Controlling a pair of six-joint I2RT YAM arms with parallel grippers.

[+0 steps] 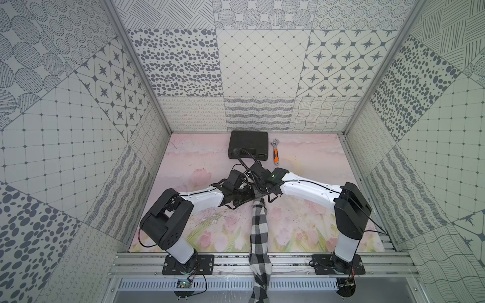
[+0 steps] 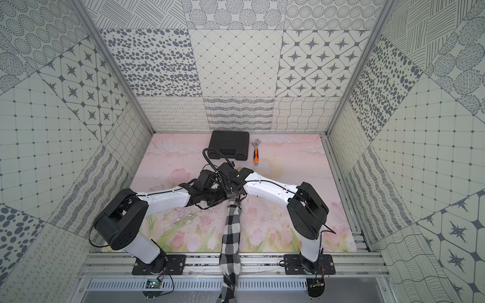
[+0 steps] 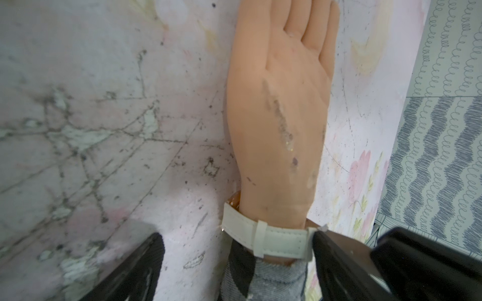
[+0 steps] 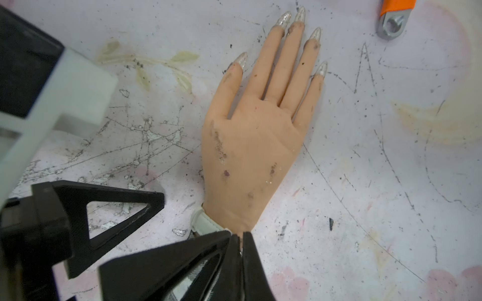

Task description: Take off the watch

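A white watch strap (image 3: 271, 239) circles the wrist of a mannequin hand (image 3: 281, 120), which lies palm down, at the edge of a checkered sleeve. In the left wrist view, my left gripper is part open, its fingers on either side of the strap and the right one close against it. A brown-faced strip of strap (image 3: 346, 234) runs rightward to the dark tip of my right gripper. In the right wrist view, that gripper is shut at the wrist, with a thin pale sliver between its tips; its fingers cover part of the strap (image 4: 204, 223). The watch face is hidden.
A black case (image 1: 248, 144) and an orange-handled wrench (image 1: 275, 151) lie at the back of the table. The checkered sleeve (image 1: 259, 227) extends to the front edge. Both arms meet closely over the wrist; the table's sides are clear.
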